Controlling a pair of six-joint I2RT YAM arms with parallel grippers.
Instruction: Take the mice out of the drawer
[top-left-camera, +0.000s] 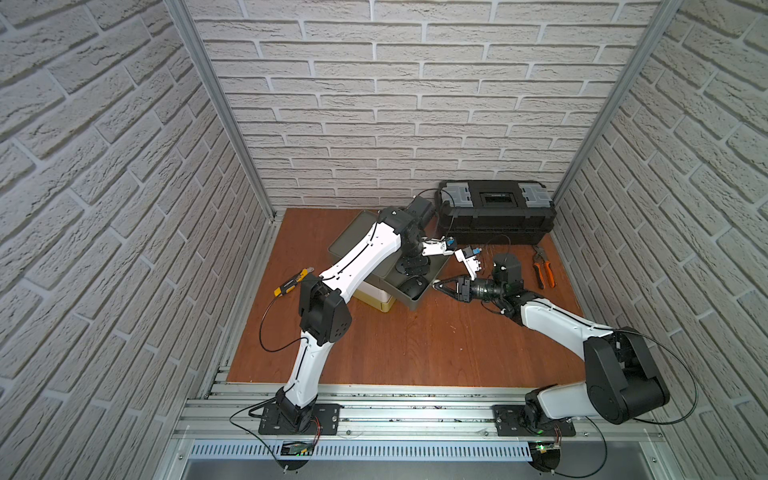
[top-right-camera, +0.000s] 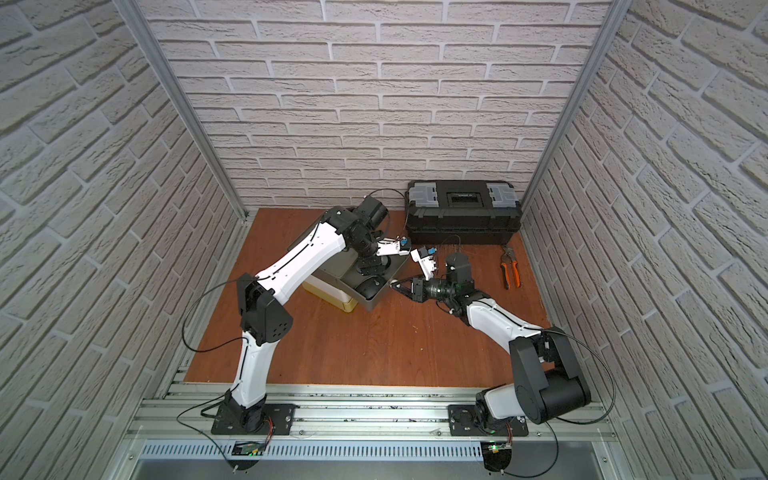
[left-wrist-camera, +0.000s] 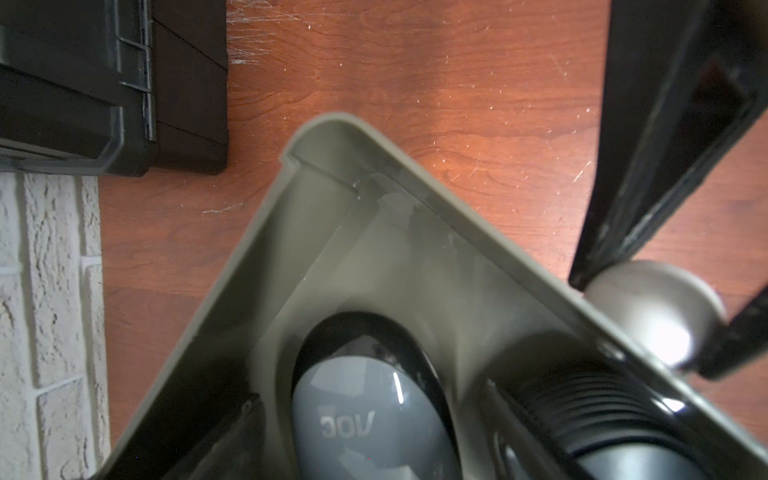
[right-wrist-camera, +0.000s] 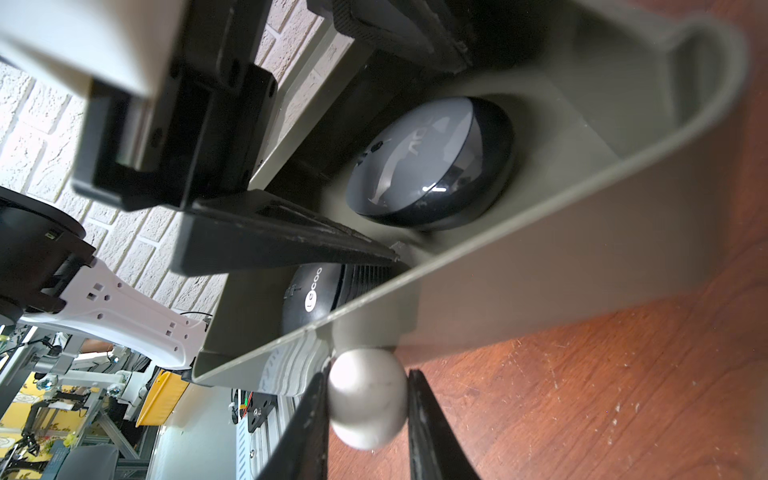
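The grey drawer (top-left-camera: 409, 297) is pulled out, holding two mice: a grey-and-black mouse (left-wrist-camera: 364, 408) near the back corner and a second dark mouse (right-wrist-camera: 312, 292) at the other end. My left gripper (top-left-camera: 412, 262) is open over the drawer, its fingers low beside the grey mouse, nothing seen held between them. My right gripper is shut on the drawer's silver round knob (left-wrist-camera: 649, 308), outside the drawer's front wall.
A black toolbox (top-left-camera: 495, 220) stands at the back right, close to the drawer's corner. Pliers (top-left-camera: 544, 268) lie at the right; a yellow-and-black tool (top-left-camera: 289, 284) lies at the left. The front of the table is clear.
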